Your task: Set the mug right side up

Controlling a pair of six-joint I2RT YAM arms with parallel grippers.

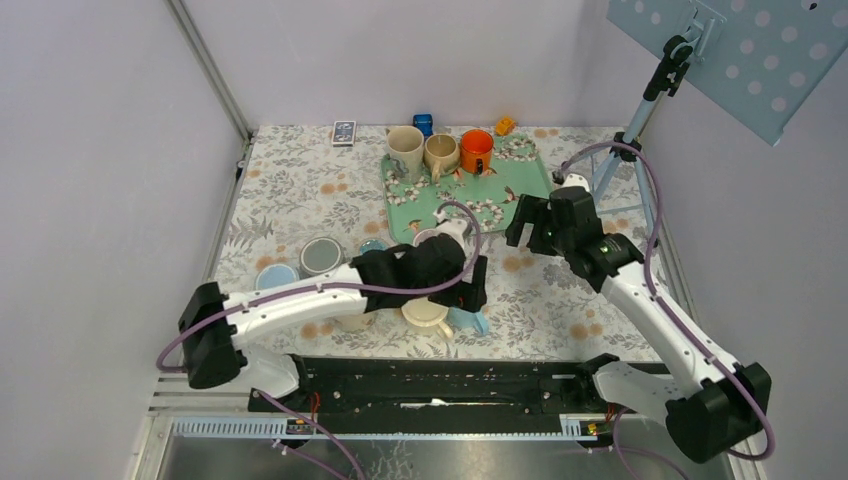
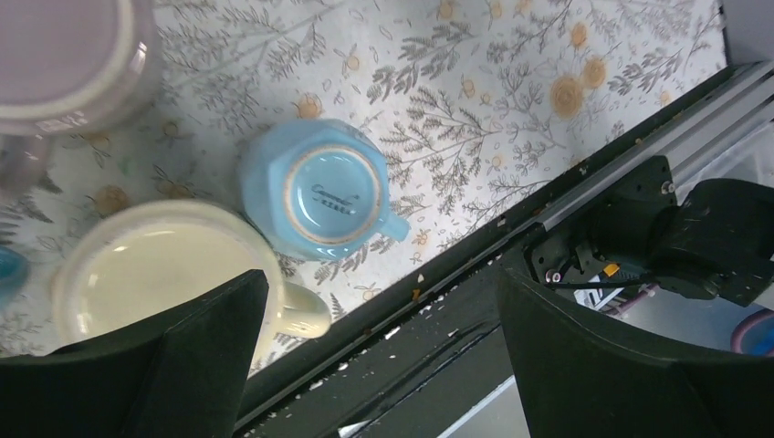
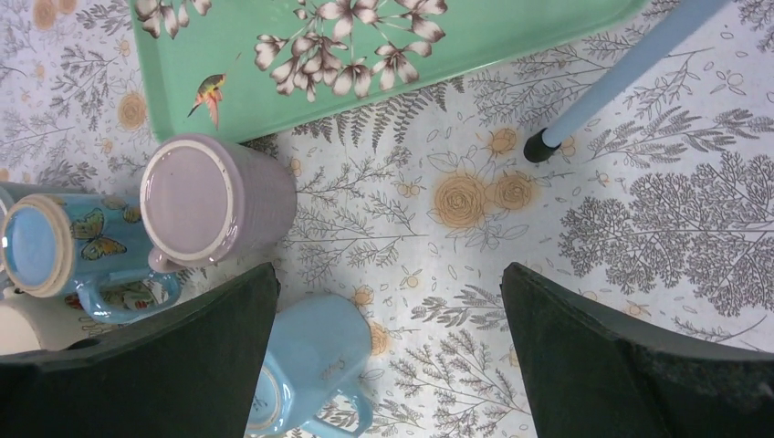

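Note:
Several mugs stand upside down on the front of the table, among them a light blue mug (image 2: pixel 330 192), a cream mug (image 2: pixel 164 260), a lilac mug (image 3: pixel 214 196) and a butterfly mug (image 3: pixel 100 242). My left gripper is open and hangs over the cream and light blue mugs, nothing between its fingers. My right gripper is open above bare table, to the right of the lilac mug and by the light blue mug (image 3: pixel 310 360).
A green tray (image 1: pixel 530 170) at the back holds upright white, tan and orange mugs. A stand leg (image 3: pixel 621 73) reaches down at the right. The table's right part (image 1: pixel 590 320) is clear; its front edge lies close below the cream mug.

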